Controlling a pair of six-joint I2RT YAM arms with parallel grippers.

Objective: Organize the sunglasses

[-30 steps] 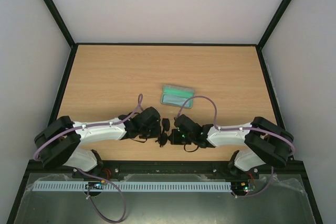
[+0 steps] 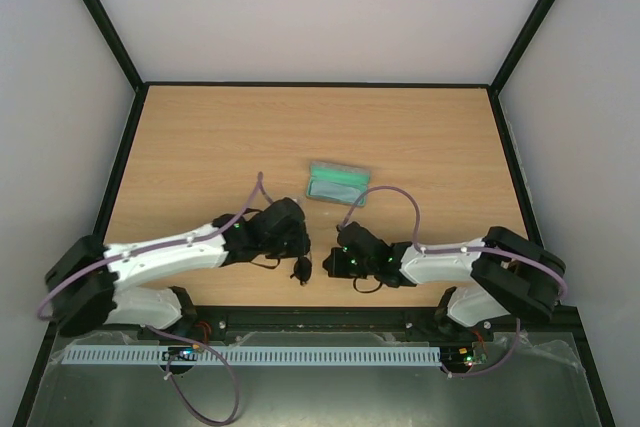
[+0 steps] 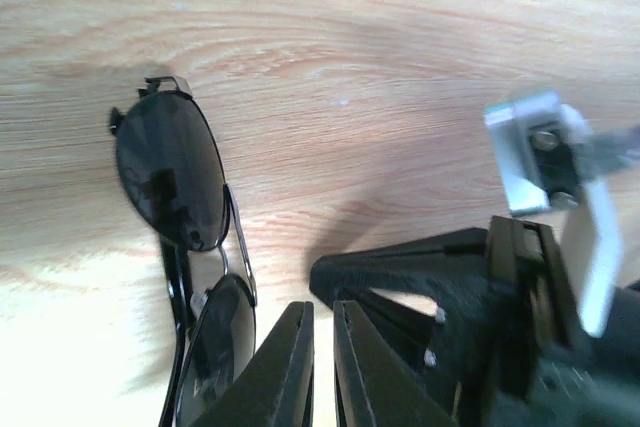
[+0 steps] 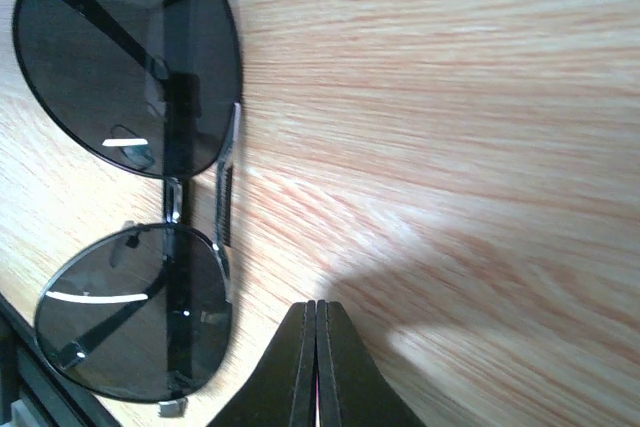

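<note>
Black round sunglasses (image 2: 303, 269) lie lengthwise on the table beside the grippers; the left wrist view shows their lenses (image 3: 170, 172), the right wrist view too (image 4: 125, 62). My left gripper is shut, pointing down just right of the sunglasses; whether anything is between its fingers cannot be told. My right gripper is shut with nothing visible between its fingers, right of the sunglasses, and shows in the left wrist view as black fingers beside my left one.
A green-lined case (image 2: 338, 184) lies behind the grippers, right of centre. The back and sides of the wooden table (image 2: 220, 127) are clear.
The sunglasses appear turned slightly, more lengthwise and nearer the front edge.
</note>
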